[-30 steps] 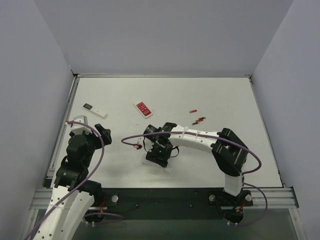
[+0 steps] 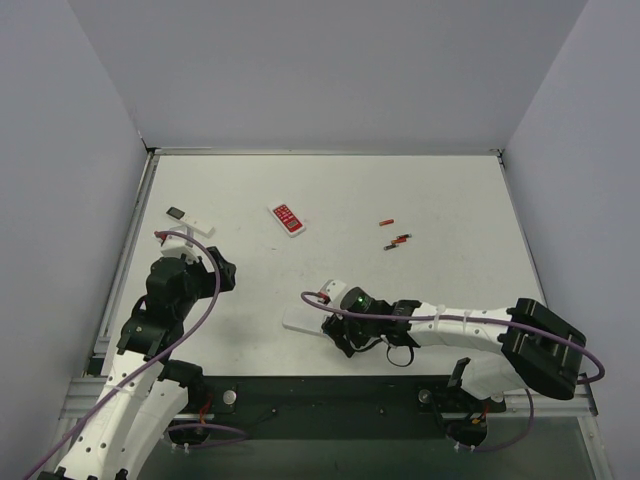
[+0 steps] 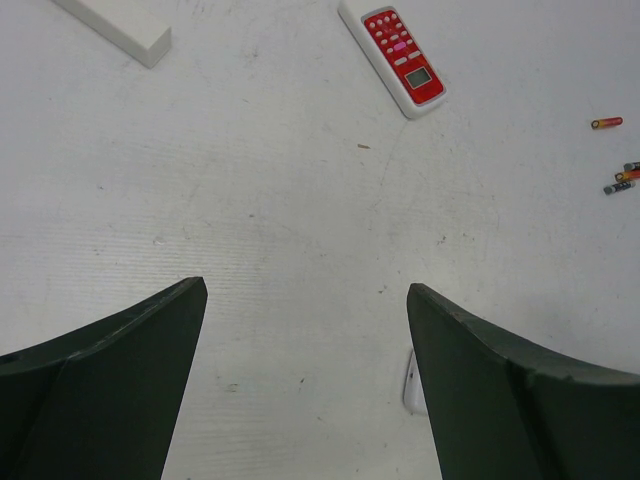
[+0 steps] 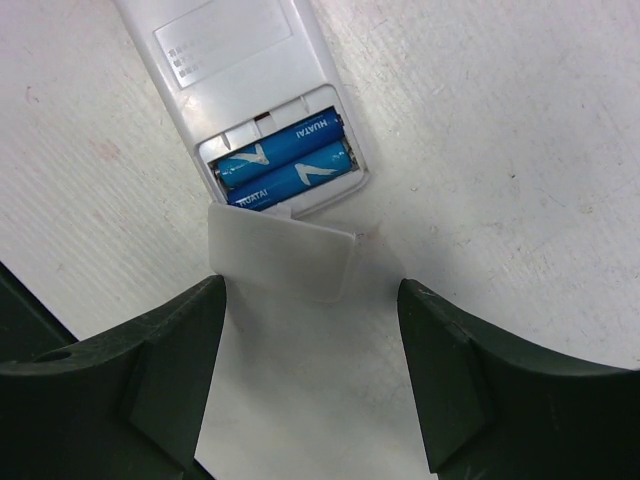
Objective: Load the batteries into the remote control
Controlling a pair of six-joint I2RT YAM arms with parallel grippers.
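A white remote lies face down; its compartment holds two blue HUATAI batteries side by side. The loose cover sits just below the compartment. My right gripper is open low over the cover's lower edge, fingers on either side; whether they touch it is unclear. In the top view the right arm partly hides this remote. My left gripper is open with nothing between its fingers, over bare table at the left.
A red-faced remote and a white remote lie toward the back. Several loose batteries lie at the back right. The middle of the table is clear.
Over the last second the right arm has shifted right and toward the table's front, around the remote. The left arm has moved slightly.
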